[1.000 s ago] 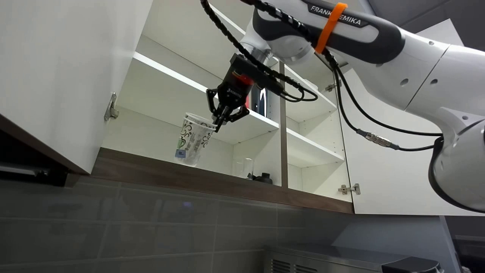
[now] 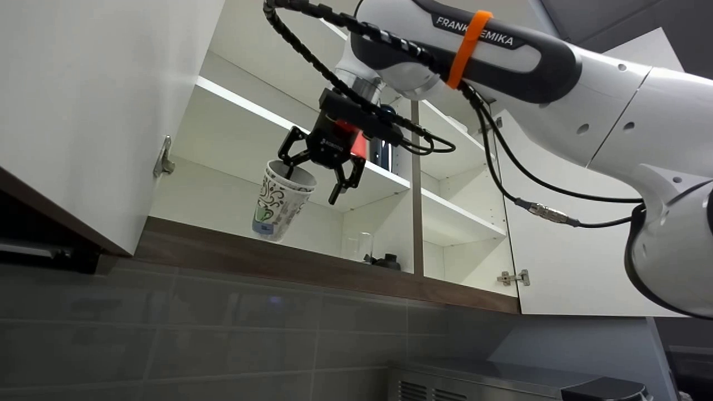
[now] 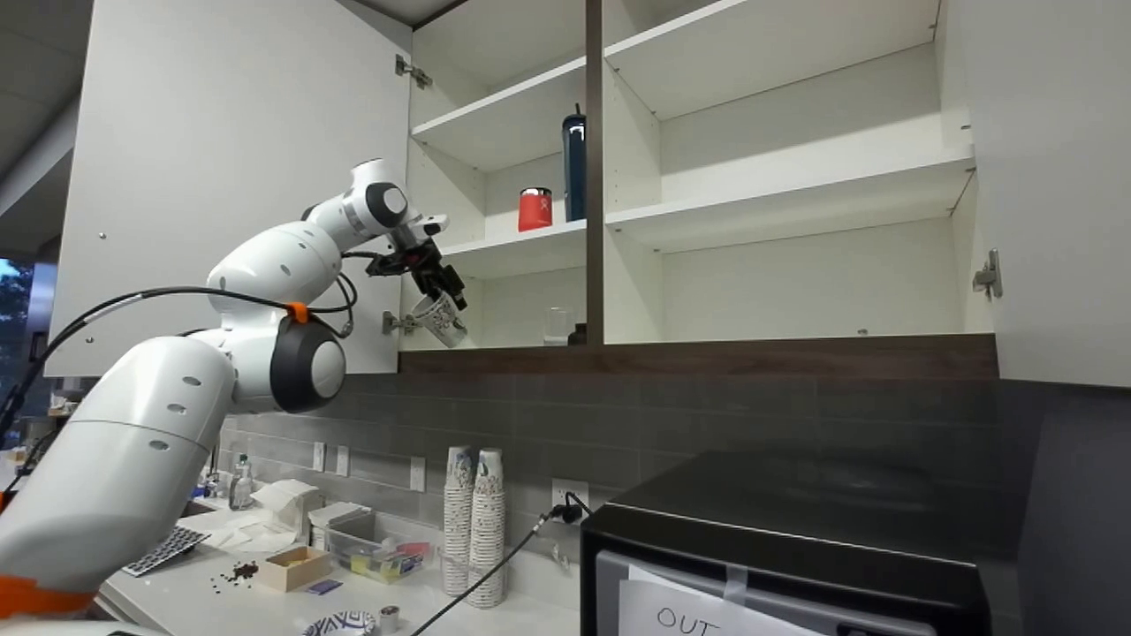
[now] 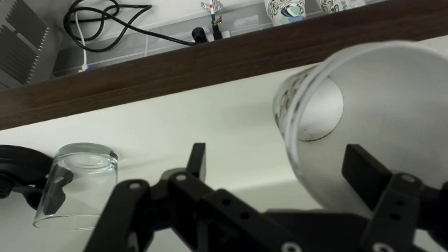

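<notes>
A white paper cup (image 2: 275, 208) with a dark swirl pattern leans tilted at the front of the cabinet's bottom shelf (image 4: 189, 121). My gripper stands open above it. In the wrist view one finger (image 4: 365, 172) reaches in over the cup's mouth, and the other finger (image 4: 198, 161) is outside, to the left of the rim. Nothing is clamped between them. Exterior view 2 also has the tilted cup (image 3: 437, 321) below the gripper. Whether the inner finger presses on the cup wall cannot be told.
A clear glass (image 4: 84, 184) and a black object (image 4: 21, 168) stand on the same shelf. A red tumbler (image 3: 535, 208) and a dark blue bottle (image 3: 574, 170) occupy the shelf above. Stacked paper cups (image 3: 487, 530) rise from the counter. The right-hand shelves look empty.
My gripper has spread from shut to open and shifted left and slightly down in exterior view 1. One finger now dips into the cup, which has tilted more and moved slightly left.
</notes>
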